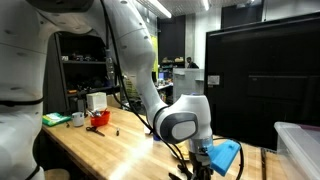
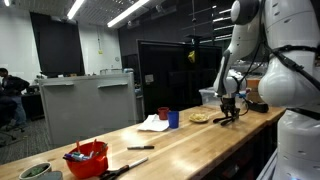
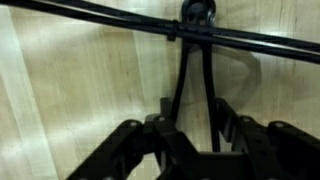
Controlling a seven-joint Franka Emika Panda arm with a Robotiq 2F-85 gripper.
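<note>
A slim black tool [image 3: 208, 85] with two long legs joined at a rounded end is up between my gripper's fingers above the wood table, seen in the wrist view. My gripper points down over it, its dark fingers [image 3: 230, 122] apart on either side of the two legs. Whether the fingers press on the legs is hard to tell. In exterior view 1 my gripper [image 1: 199, 172] is low at the table's near side, mostly hidden by the white wrist. Exterior view 2 has the gripper [image 2: 228, 118] near the tabletop at the right.
Dark cables cross the wrist view above the fingers. On the table stand a yellow bowl [image 2: 205, 117], a blue cup [image 2: 173, 119], a red cup [image 2: 163, 112] and a red basket [image 2: 87, 157]. A white cloth [image 2: 153, 124] lies nearby. A clear bin [image 1: 298, 145] is at the right.
</note>
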